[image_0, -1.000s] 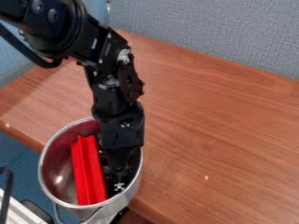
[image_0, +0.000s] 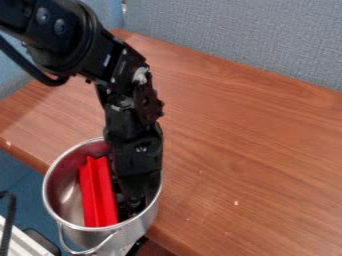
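Note:
A steel pot (image_0: 64, 209) with a wire handle stands at the lower left of the camera view, partly over the table's edge. Inside it lie red bar-shaped pieces (image_0: 99, 191). The black gripper (image_0: 135, 185) reaches down into the pot to the right of the red pieces; its fingers are dark and mostly hidden there, so whether they are open, shut or holding anything cannot be seen.
The wooden table (image_0: 254, 150) is bare to the right and behind the arm, up to a grey padded wall (image_0: 241, 35). Blue floor and a white object with a dark cable are at the lower left.
The arm and pot now sit a little further left than about a second ago. The gripper stays down inside the pot.

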